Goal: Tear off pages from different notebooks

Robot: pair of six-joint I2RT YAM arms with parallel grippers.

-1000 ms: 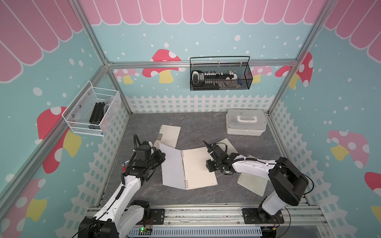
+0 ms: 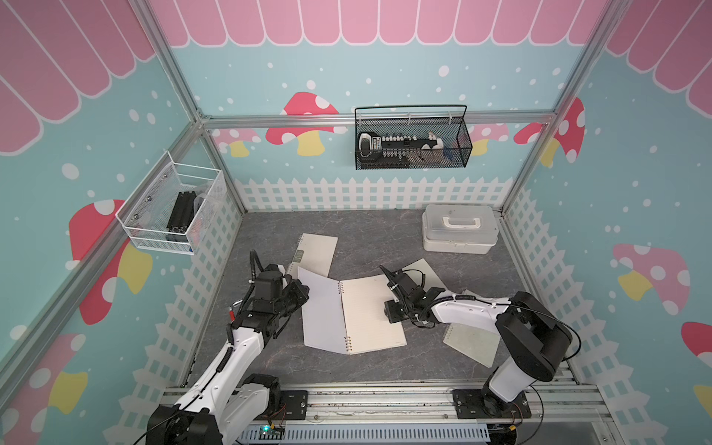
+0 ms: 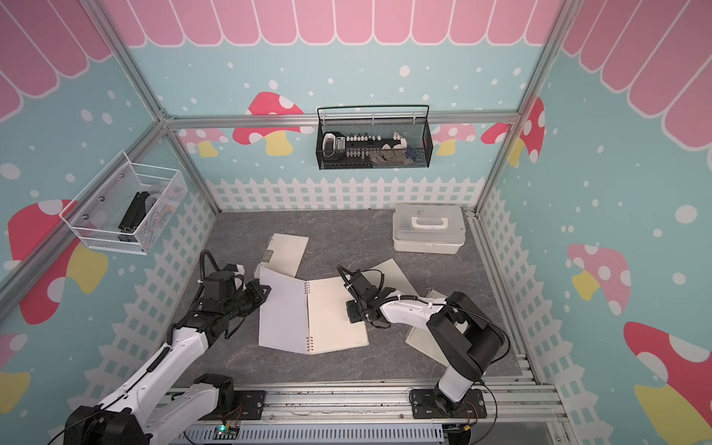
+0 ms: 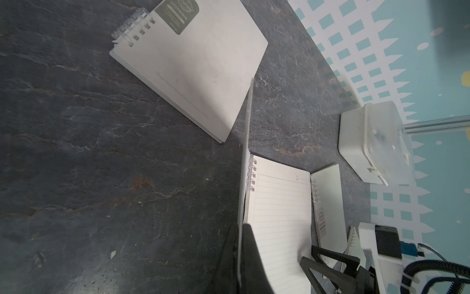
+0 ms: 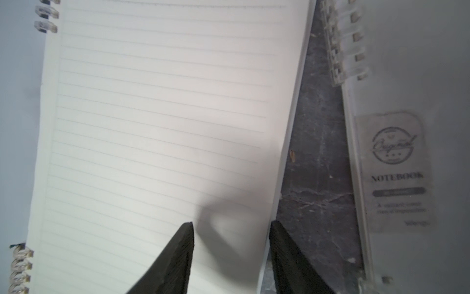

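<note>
An open spiral notebook lies at front centre, with ruled right-hand page (image 2: 367, 315) and raised lilac cover (image 2: 322, 311). My left gripper is shut on the cover's thin upper edge, seen edge-on in the left wrist view. My right gripper is part open over the page's right edge, fingertips at the paper. A closed notebook (image 2: 315, 252) lies behind on the left; a translucent-covered notebook (image 5: 391, 171) lies right of the open one, another (image 2: 471, 345) at front right.
A lidded plastic box (image 2: 460, 230) stands at the back right. Mesh baskets hang on the back wall (image 2: 411, 155) and left wall (image 2: 170, 230). The table (image 2: 378, 233) is clear at the back middle.
The right arm has shifted very slightly over the page since a second ago. The left arm and notebooks have not visibly moved.
</note>
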